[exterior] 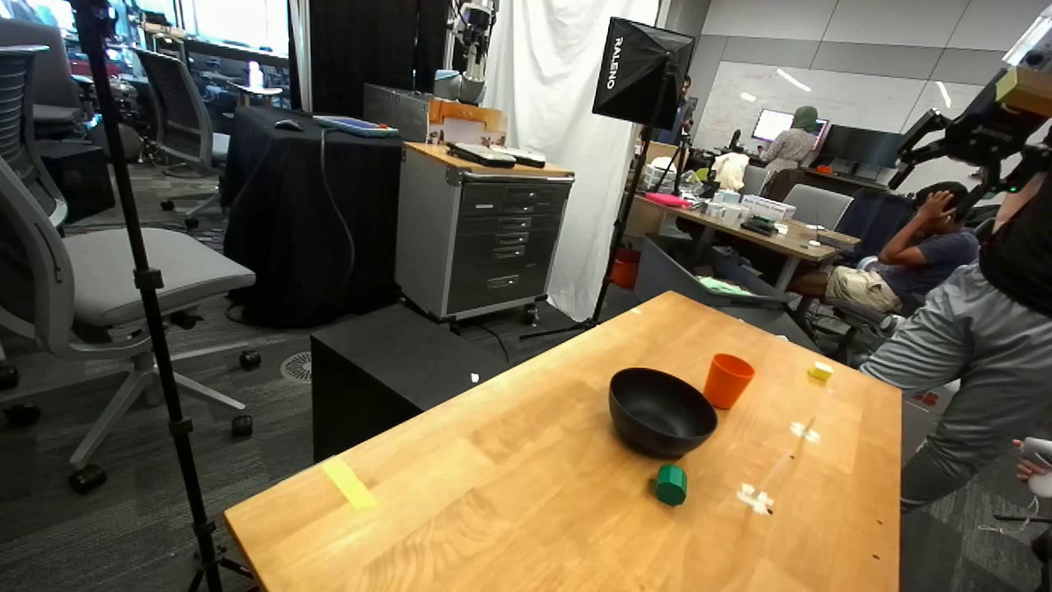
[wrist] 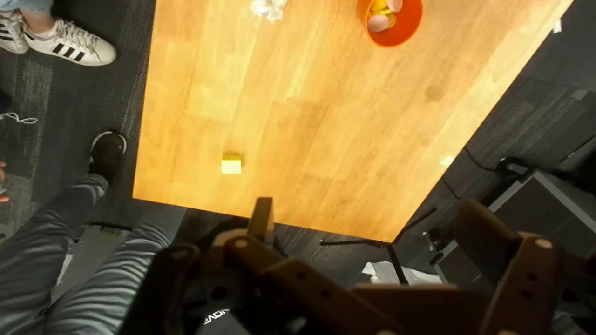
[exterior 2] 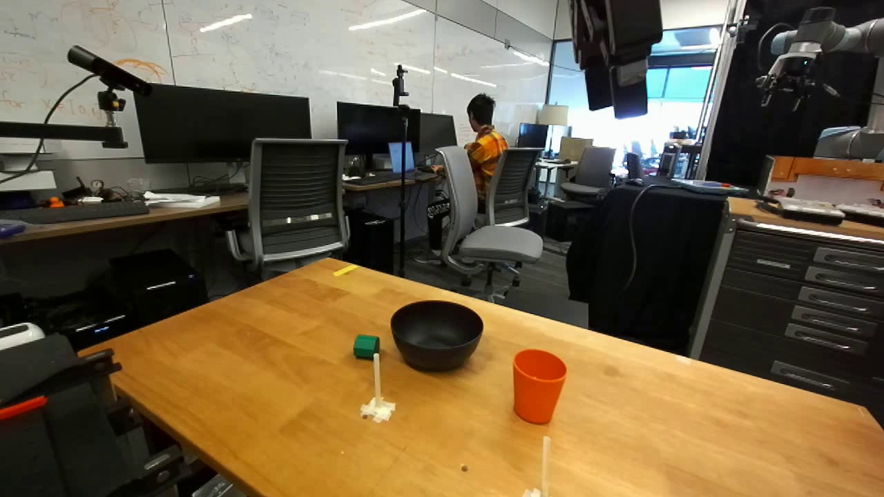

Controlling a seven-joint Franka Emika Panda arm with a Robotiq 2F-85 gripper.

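My gripper is open with nothing between its wide-apart fingers. In exterior view 1 the gripper [exterior: 944, 186] hangs in the air at the upper right, well above the table. A small yellow block [wrist: 231, 164] lies near the table's end; in the wrist view it is ahead of the left finger [wrist: 261, 218]. The orange cup [exterior: 729, 381] stands upright, and yellow and pinkish pieces [wrist: 378, 22] show inside it. Close to the cup is a black bowl [exterior: 662, 413], which looks empty in the views that show it. A green block [exterior 2: 366, 346] rests beside the bowl.
Two thin pale sticks stand on the table, one stick [exterior 2: 377, 377] near the green block and another stick [exterior 2: 545, 468] nearer the front. Yellow tape [exterior: 350, 483] marks the far end. A person's legs [exterior: 962, 360] are close to the table edge. Much of the wooden tabletop [exterior: 473, 474] is bare.
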